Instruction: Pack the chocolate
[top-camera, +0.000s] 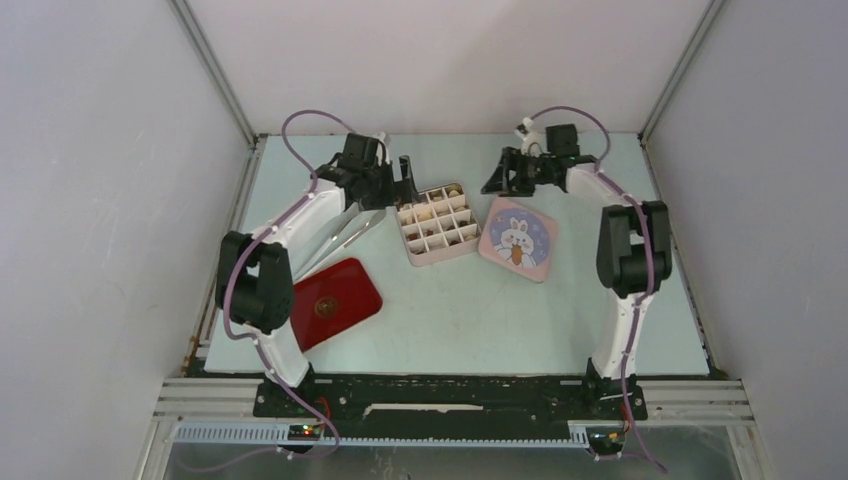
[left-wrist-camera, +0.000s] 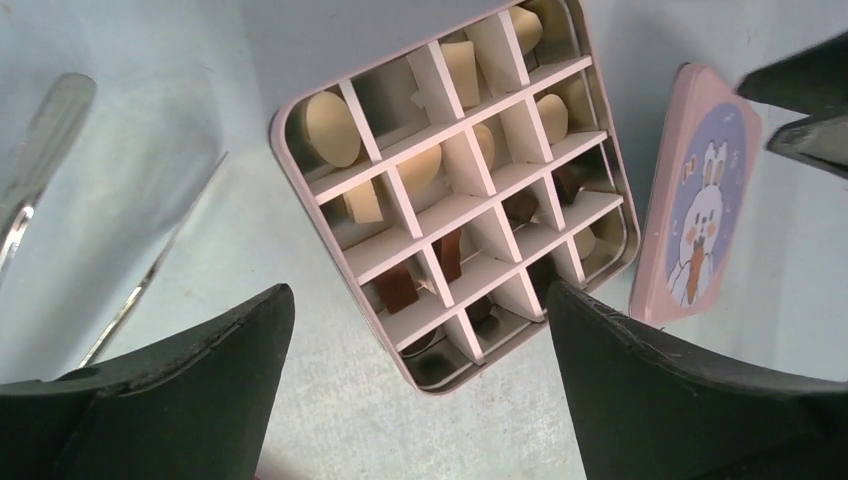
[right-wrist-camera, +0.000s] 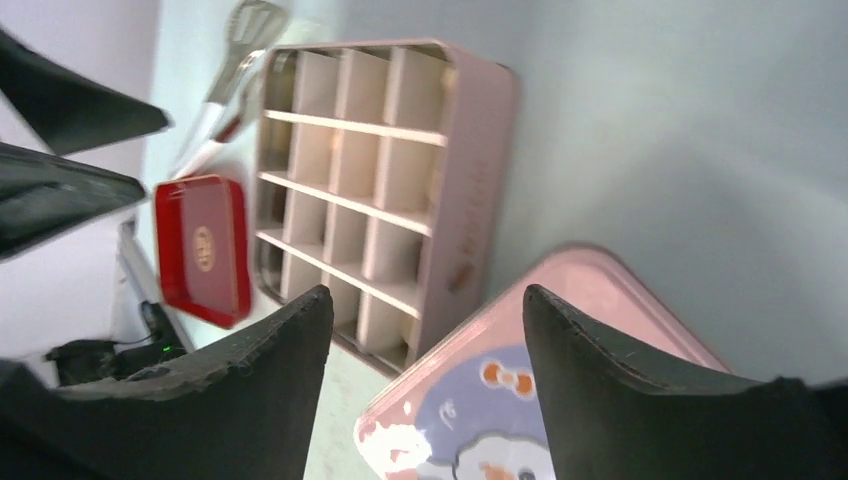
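An uncovered pink box (top-camera: 436, 253) with a divided white grid holds pale and brown chocolates (left-wrist-camera: 333, 130) in its compartments. Its pink lid (top-camera: 533, 255), with a rabbit picture, is tilted just right of it, its left edge still up off the table. My left gripper (top-camera: 404, 180) hangs open over the box's back left, its fingers empty in the left wrist view. My right gripper (top-camera: 505, 175) is above the lid's back edge, fingers apart, nothing visible between them; the right wrist view is blurred.
A red tray (top-camera: 352, 305) lies at the front left. Steel utensils (top-camera: 330, 240) lie left of the box. The table's front middle and right are clear.
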